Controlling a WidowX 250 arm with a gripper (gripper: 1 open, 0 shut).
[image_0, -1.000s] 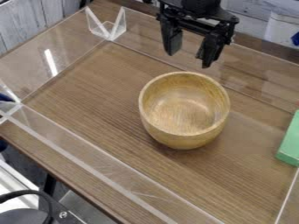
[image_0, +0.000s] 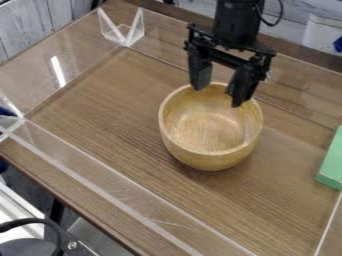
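Note:
A black robot gripper (image_0: 219, 76) hangs from the top of the camera view over the back part of a beige round bowl (image_0: 209, 136), its two fingers apart and open. No object shows between them. The bowl sits on the wooden table (image_0: 94, 130) at the centre right.
A small clear V-shaped plastic piece (image_0: 122, 28) stands at the back left. A green object (image_0: 330, 160) is at the right edge. Black and metal parts (image_0: 34, 240) show at the lower left, off the table. The left and front of the table are clear.
My gripper has come down from behind the bowl to over its back part, toward the viewer. The bowl looks unmoved.

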